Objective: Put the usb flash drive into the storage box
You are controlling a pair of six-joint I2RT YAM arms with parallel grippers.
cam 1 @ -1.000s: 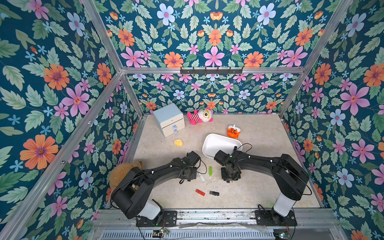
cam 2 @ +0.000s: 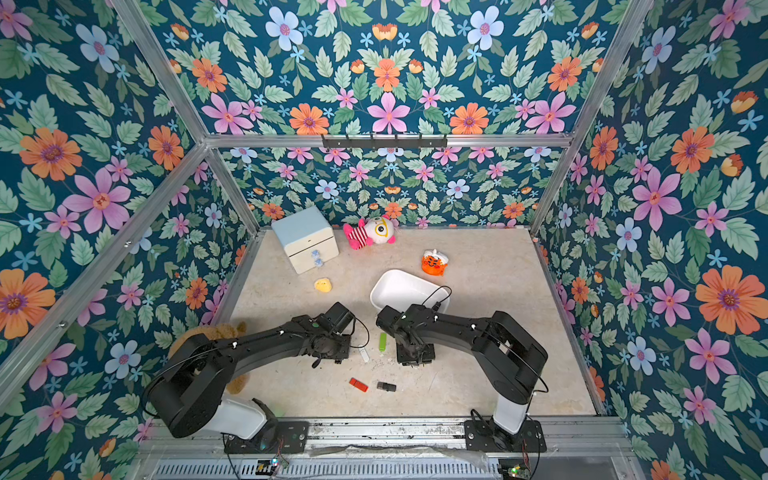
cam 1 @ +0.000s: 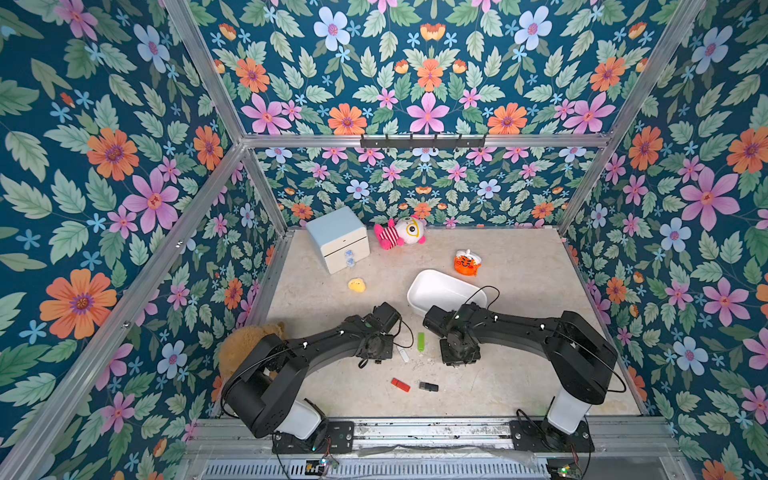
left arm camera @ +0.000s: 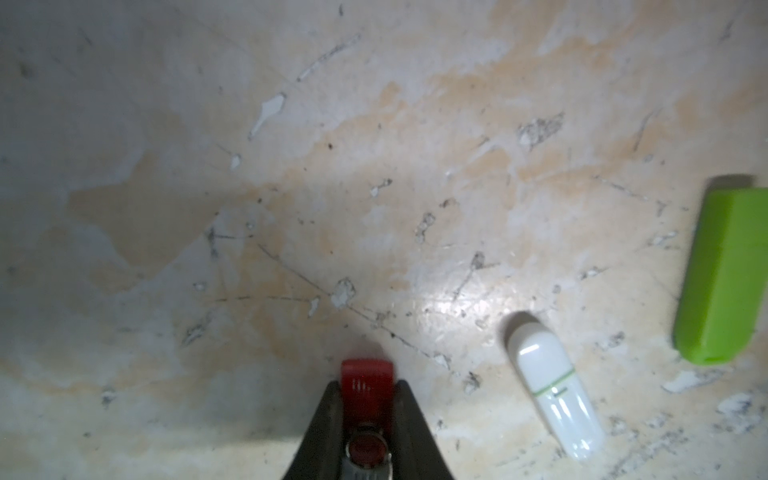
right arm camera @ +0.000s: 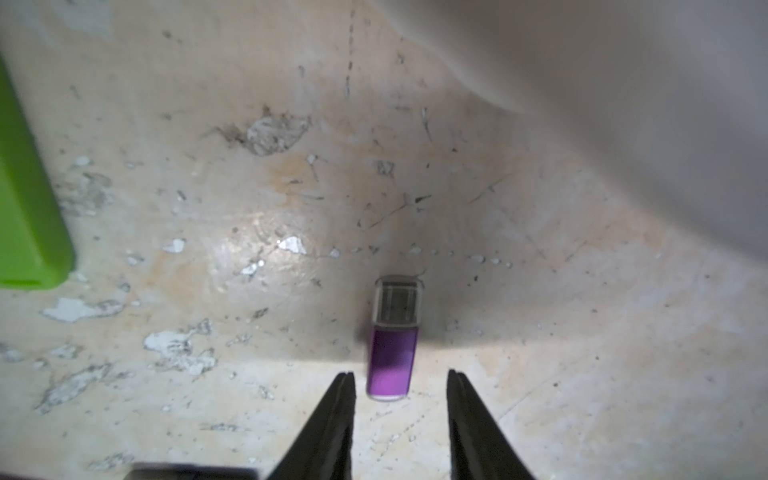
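Note:
In the left wrist view, a dark red flash drive (left arm camera: 368,384) is between the fingers of my left gripper, which is shut on it close to the tabletop. My right gripper is open, its fingers apart on either side of the lower end of a purple flash drive (right arm camera: 392,360) with a clear cap, which lies on the table. Also lying loose are a green drive (cam 1: 421,341), a white one (left arm camera: 556,388), a red one (cam 1: 400,385) and a black one (cam 1: 429,386). The white storage box (cam 1: 424,304) stands behind my right arm, which covers part of it.
A blue-topped drawer cabinet (cam 1: 337,240) stands back left, beside a pink plush toy (cam 1: 400,232). A yellow toy (cam 1: 357,285) and an orange tiger item (cam 1: 467,263) sit farther forward. A brown plush (cam 1: 240,345) is at the left edge. The table's right side is largely clear.
My right arm has shifted slightly left and toward the front. The white box has moved slightly to the right. My left arm looks still.

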